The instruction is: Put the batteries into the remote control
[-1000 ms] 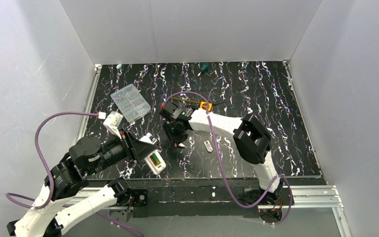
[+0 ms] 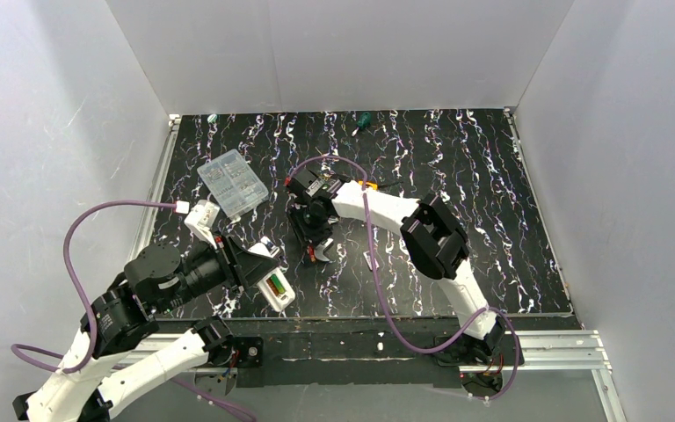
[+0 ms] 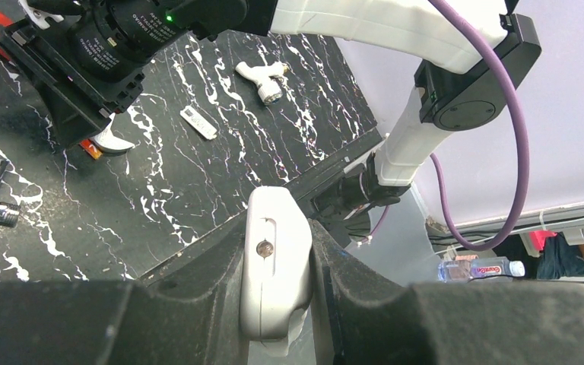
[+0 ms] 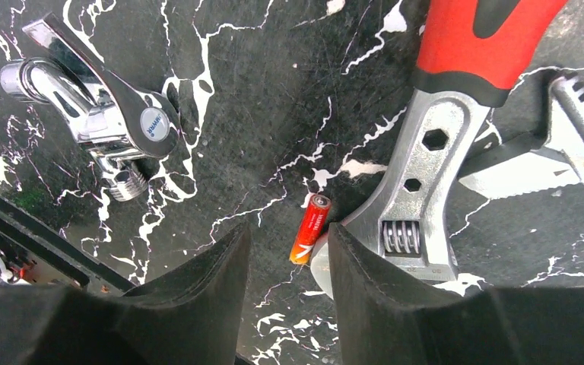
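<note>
The white remote control (image 2: 280, 294) is held in the air by my left gripper (image 2: 259, 266), shut on it. Its battery bay faces up in the top view, with something green and reddish inside. From the left wrist view only the remote's rounded end (image 3: 275, 251) shows between the fingers. On the table lies a red and orange battery (image 4: 310, 230), against the finger end of an adjustable wrench (image 4: 407, 198). My right gripper is above them, part open, its fingers apart with nothing gripped; the battery lies below the gap, near the right finger.
A chrome tap (image 4: 99, 106) lies left of the battery, and a utility-knife-like tool (image 4: 555, 152) is right of the wrench. A clear organiser box (image 2: 233, 183) sits at the back left. A small white block (image 3: 198, 122) and a white pipe fitting (image 3: 263, 80) are farther right.
My right arm has shifted slightly away from the table's front edge, uncovering more of the wrench head and battery while covering more of the yellow tool behind it. The left arm and remote stay put.
</note>
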